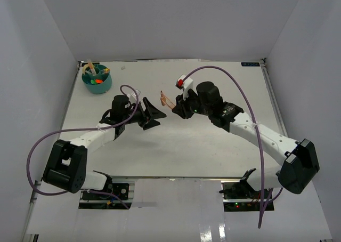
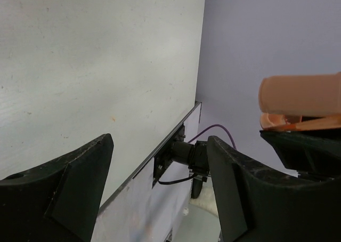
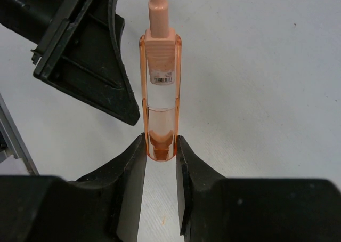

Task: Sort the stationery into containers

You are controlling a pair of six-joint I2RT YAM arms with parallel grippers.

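Note:
My right gripper [image 1: 182, 104] is shut on a pale orange marker-like item [image 1: 167, 101], raised above the white table [image 1: 170, 151]; in the right wrist view it is a translucent orange object [image 3: 160, 124] with a barcode label and red tip, pinched at its lower end. My left gripper [image 1: 153, 118] stands open and empty just left of it, its black finger [image 3: 101, 77] beside the item in the right wrist view. In the left wrist view the item [image 2: 298, 93] shows at the upper right, outside the left fingers.
A teal divided container [image 1: 97, 86] at the back left holds several pens and stationery pieces. The middle and back right of the table are clear. Cables arch over both arms.

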